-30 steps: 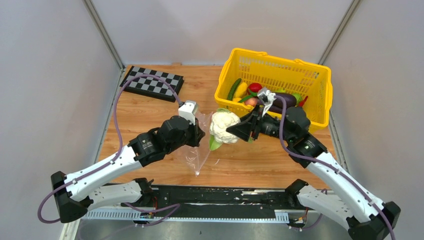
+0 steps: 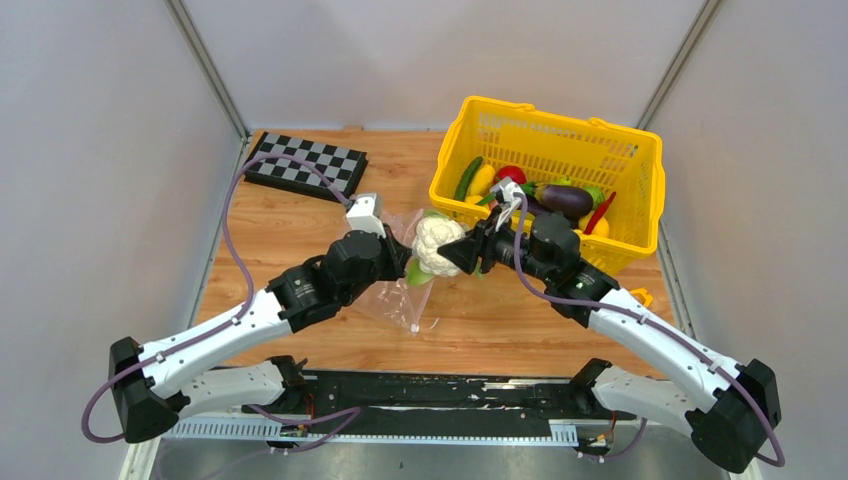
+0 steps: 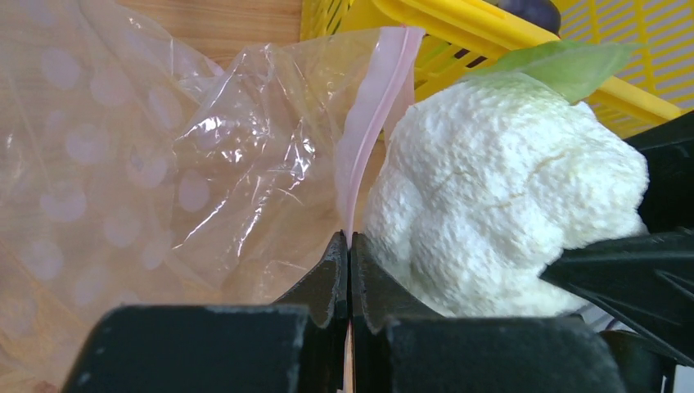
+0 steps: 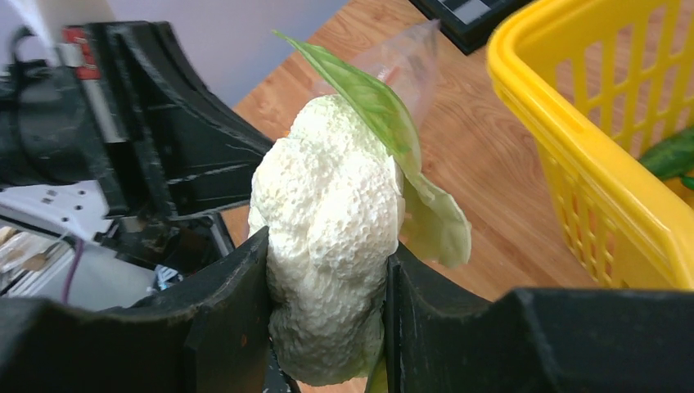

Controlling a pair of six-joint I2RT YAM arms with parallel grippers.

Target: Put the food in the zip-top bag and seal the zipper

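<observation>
A clear zip top bag (image 3: 245, 147) hangs from my left gripper, which is shut on the pinkish zip edge. In the top view the bag (image 2: 395, 303) drapes below and beside the left fingers. A white cauliflower (image 2: 438, 245) with green leaves is between the two grippers, just right of the bag's edge. My right gripper has its fingers on both sides of the cauliflower (image 4: 331, 196), holding it above the table. In the left wrist view the cauliflower (image 3: 507, 196) is outside the bag, close against the zip edge.
A yellow basket (image 2: 645, 200) with several vegetables stands at the back right, close to the right gripper. A checkered black board (image 2: 305, 163) lies at the back left. The wooden table (image 2: 500, 325) is clear at the front.
My right gripper has moved left with the cauliflower, bringing it closer to the left gripper. The left gripper has shifted slightly right and back, and the bag's lower end has swung right.
</observation>
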